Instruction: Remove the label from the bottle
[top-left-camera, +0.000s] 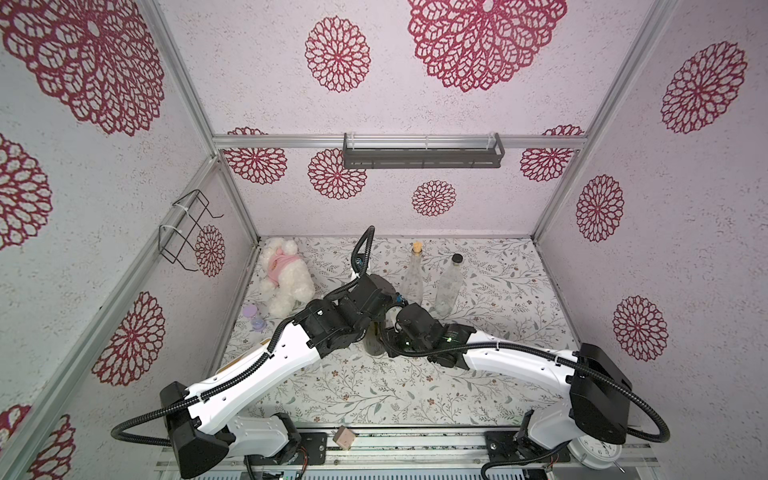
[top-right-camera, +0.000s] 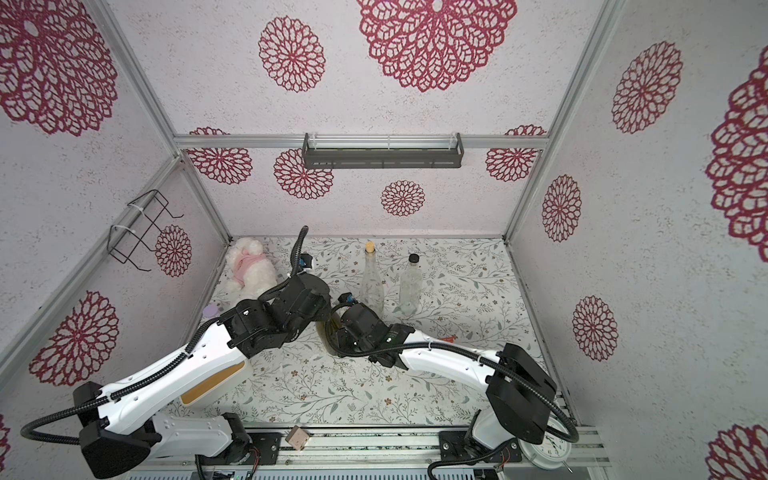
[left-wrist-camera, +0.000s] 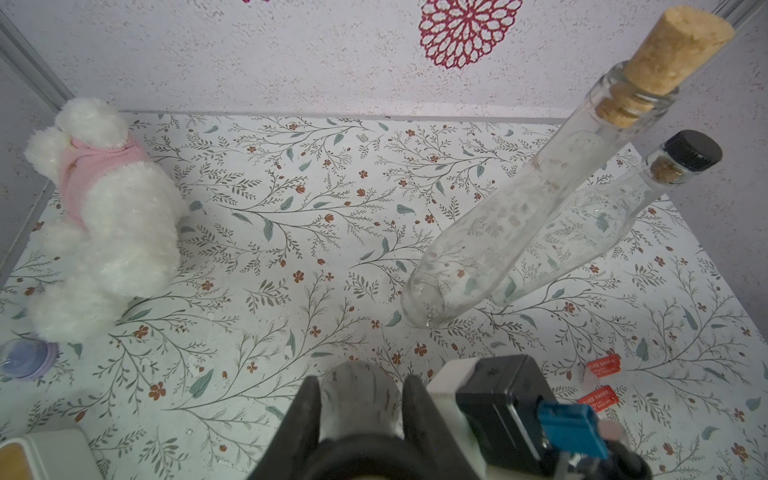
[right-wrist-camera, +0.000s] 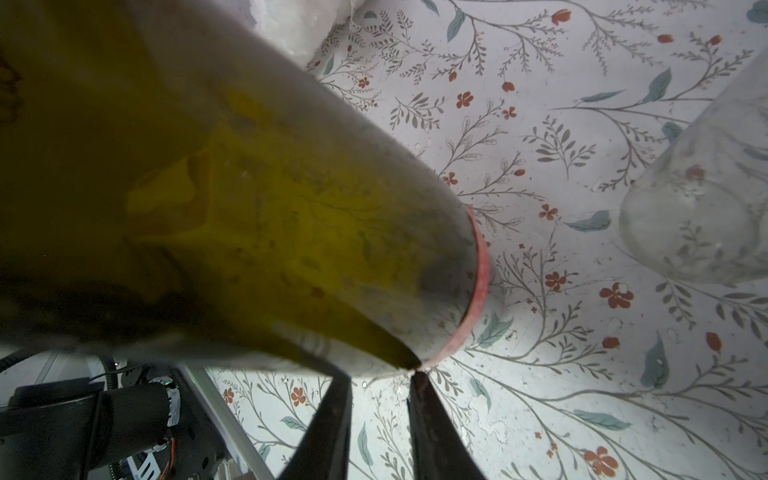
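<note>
A see-through, yellowish bottle with a pink ring at its base fills much of the right wrist view, mostly behind the arms in the top left view. My left gripper is shut on this bottle's upper part, which is dark and blurred in the left wrist view. My right gripper has its fingers slightly parted at the label's lower edge, near the pink ring. Whether a piece of label is between those fingers I cannot tell.
Two clear bottles, one corked (left-wrist-camera: 496, 224) and one black-capped (left-wrist-camera: 592, 216), stand behind at right. A white plush toy (left-wrist-camera: 120, 224) lies at back left, near a white-rimmed container (left-wrist-camera: 56, 448). Red tags (left-wrist-camera: 600, 364) lie to the right.
</note>
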